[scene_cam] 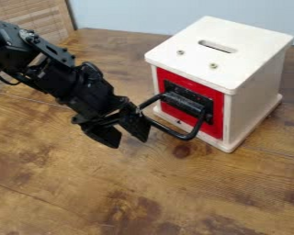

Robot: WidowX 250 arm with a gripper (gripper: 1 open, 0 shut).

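Note:
A white wooden box (pixel 252 92) with a slot and two screws on top stands at the right, a red panel (pixel 165 85) on its front. A black bar handle (pixel 183 134) sticks out from the panel toward the left. My black gripper (pixel 122 128) reaches in from the upper left, its fingers at the near left part of the handle, spread apart in view. Whether they touch the handle I cannot tell.
The wooden table (pixel 137 197) is clear in front and below. A pale wall runs along the back, and a cardboard piece lies behind the arm at the left.

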